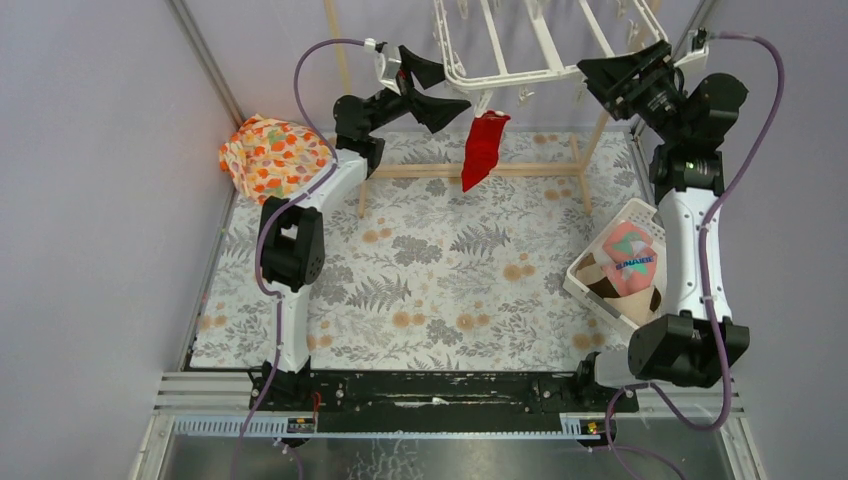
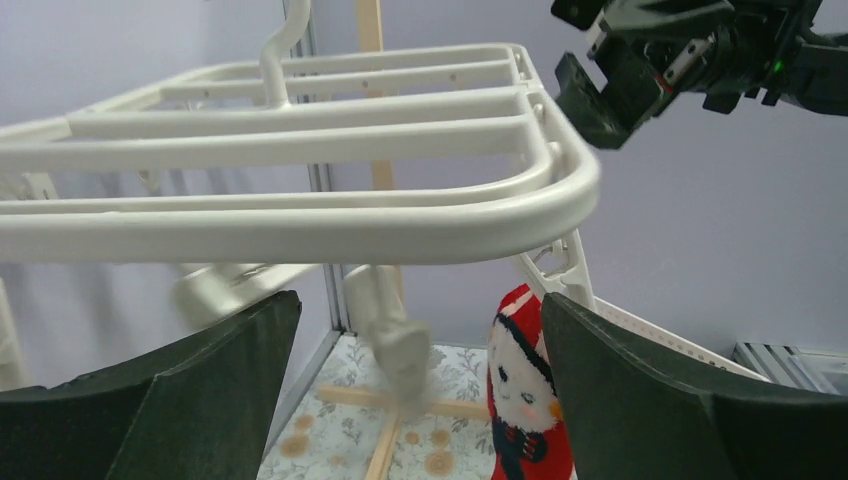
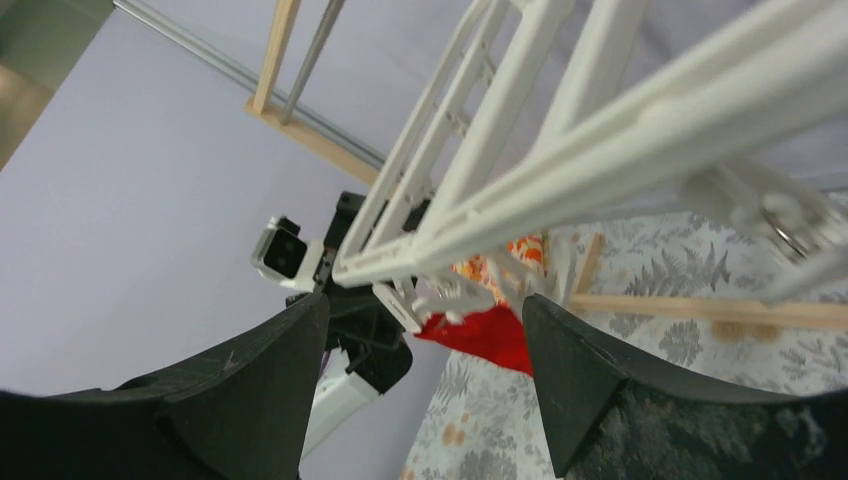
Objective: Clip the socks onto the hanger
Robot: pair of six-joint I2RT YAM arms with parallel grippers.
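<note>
The white hanger rack (image 1: 520, 75) hangs at the top of the top view, with clips along its underside. A red sock (image 1: 482, 150) with a white character face (image 2: 522, 395) hangs beneath it from a clip. My left gripper (image 1: 442, 92) is at the rack's left end, open, with blurred white clips (image 2: 390, 340) between or just beyond its fingers in the left wrist view. My right gripper (image 1: 600, 82) is at the rack's right side, open, facing the rack (image 3: 540, 190) with nothing held.
A white basket (image 1: 580, 285) with folded socks sits at right on the table. An orange patterned cloth (image 1: 260, 150) lies at left. The middle of the patterned table (image 1: 430, 280) is clear. Wooden stand legs (image 1: 470, 170) stand behind.
</note>
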